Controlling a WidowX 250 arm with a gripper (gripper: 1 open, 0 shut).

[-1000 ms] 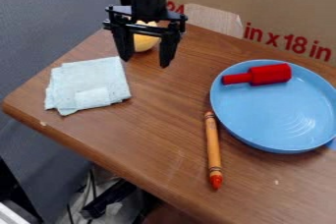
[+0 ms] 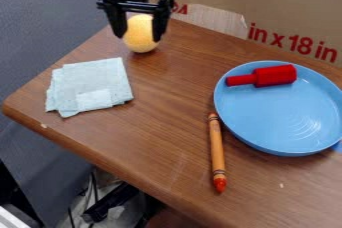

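My black gripper (image 2: 136,10) is up at the top of the view, its fingers apart above and in front of a pale yellow rounded object (image 2: 140,36) on the back left of the wooden table. The yellow object appears between the fingertips.
A folded pale cloth (image 2: 88,87) lies at left. A blue plate (image 2: 286,120) at right holds a red cylinder with a handle (image 2: 273,75). An orange crayon (image 2: 217,152) lies near the front. Cardboard (image 2: 271,2) stands behind. The table's centre is clear.
My gripper has moved up and left, away from the middle of the table, uncovering more of the yellow object, which stays at the back left.
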